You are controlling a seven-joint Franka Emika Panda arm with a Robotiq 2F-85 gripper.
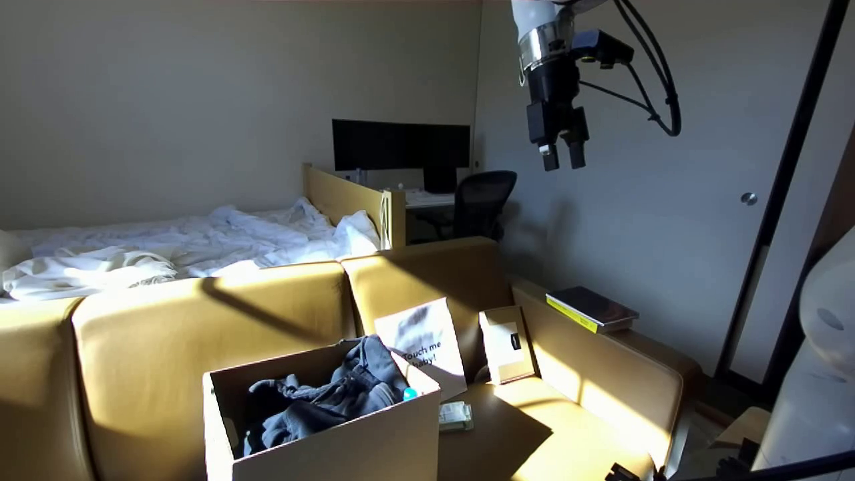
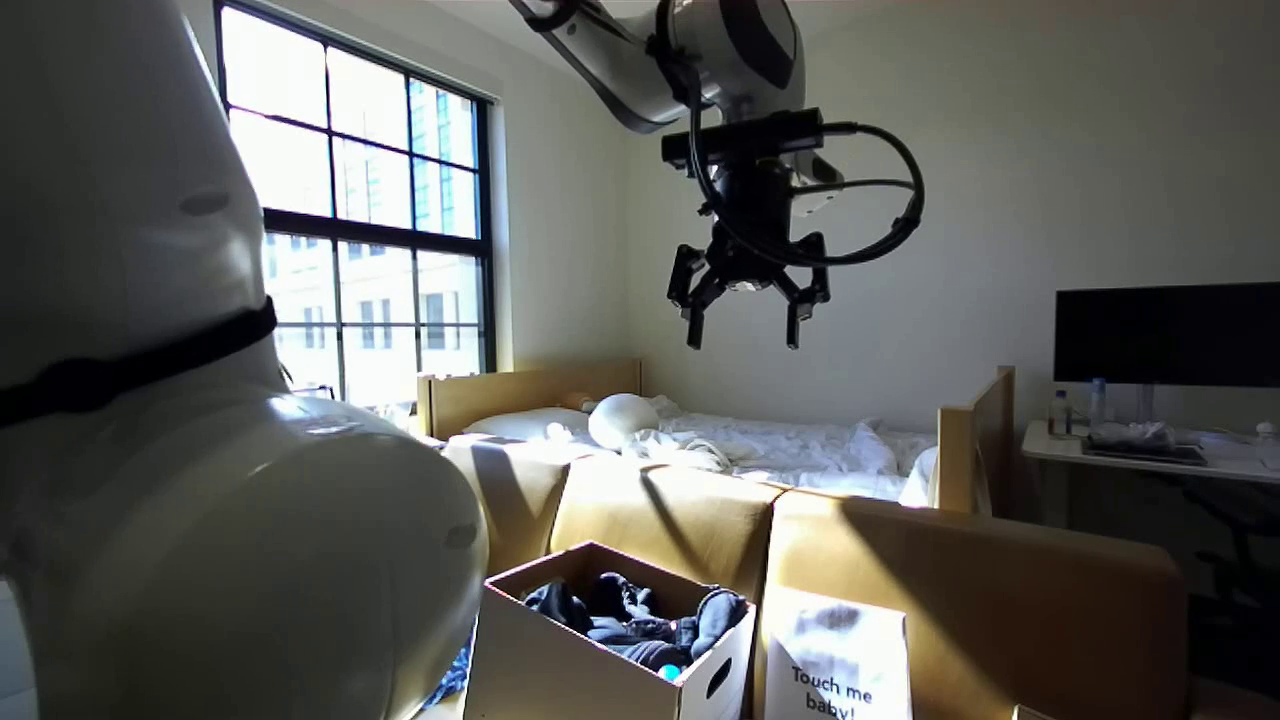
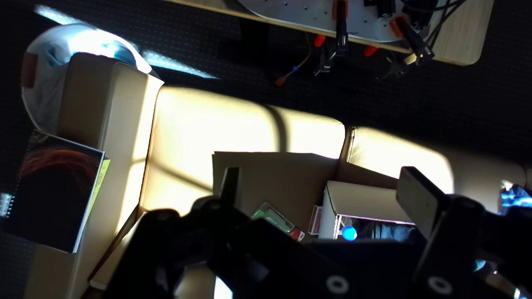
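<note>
My gripper (image 2: 744, 336) stands open high above the sofa, its fingers apart with nothing between them. In exterior view 1 the gripper (image 1: 565, 160) hangs to the right of an open white box (image 1: 336, 449) and well above it. Dark clothing (image 1: 345, 393) is heaped inside that box, with a small blue round thing (image 1: 409, 393) at its right end. The wrist view looks down on the sofa; the box (image 3: 361, 199) shows near the right finger (image 3: 419, 199), partly hidden by the gripper. A small green-and-clear package (image 3: 272, 216) lies on the seat beside it.
A white sign (image 1: 429, 345) and a framed card (image 1: 506, 345) lean on the sofa's back and corner. Books (image 1: 591, 308) lie on the armrest (image 1: 617, 369). Behind the sofa are a bed (image 1: 200, 240) and a desk monitor (image 1: 401, 144). Much of the seat's front is clear.
</note>
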